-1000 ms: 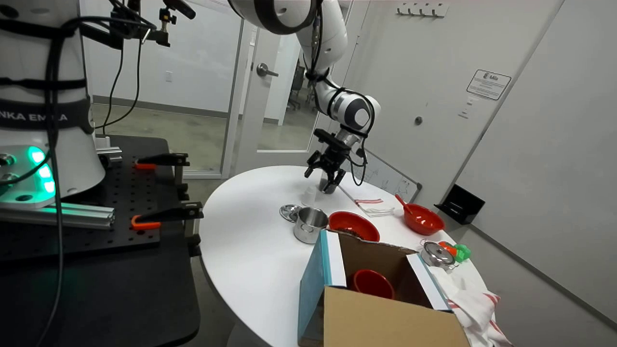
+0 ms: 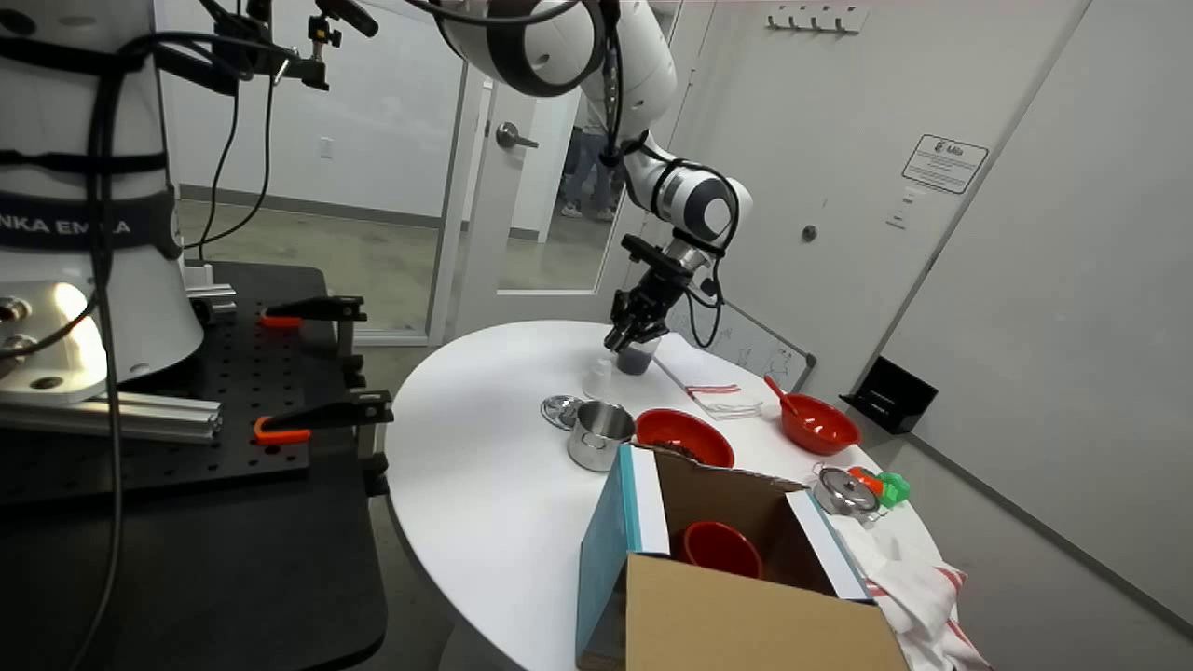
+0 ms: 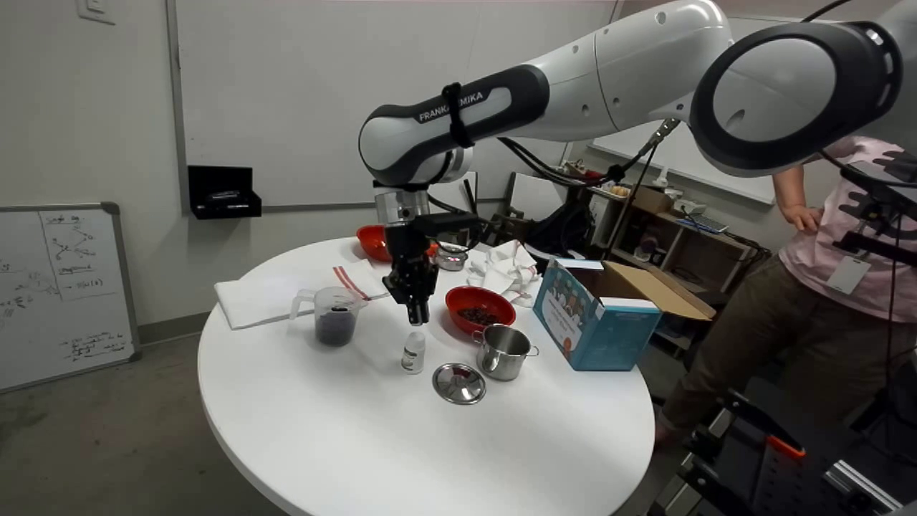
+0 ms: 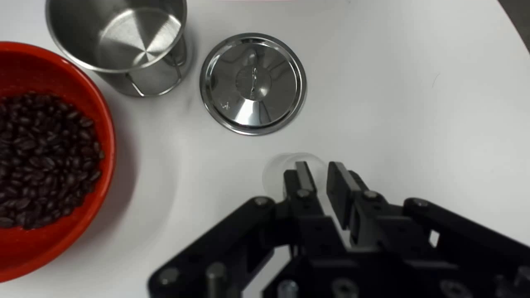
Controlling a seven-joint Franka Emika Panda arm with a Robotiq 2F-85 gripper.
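Note:
My gripper hangs over the table in all three views, its two fingers close together with a narrow gap between them. Pale white shows in that gap, and I cannot tell whether it is an object or the tabletop behind. A small white bottle [image 3: 413,352] stands upright on the table just below the fingertips in exterior view 2. From the wrist, the bottle [image 4: 274,174] appears as a faint pale round shape, partly covered by the fingers. Whether the fingertips touch its top is not clear.
A steel lid [image 4: 253,84], a steel pot [image 3: 503,352] and a red bowl [image 3: 479,301] of dark beans sit close by. A measuring cup [image 3: 335,318] with dark contents stands opposite. An open box [image 3: 597,318] is farther off. The table's front is clear.
The fingers stood wide apart a second ago and are now close together. The gripper and forearm have shifted slightly to the right in exterior view 1. The base light turned from green to white.

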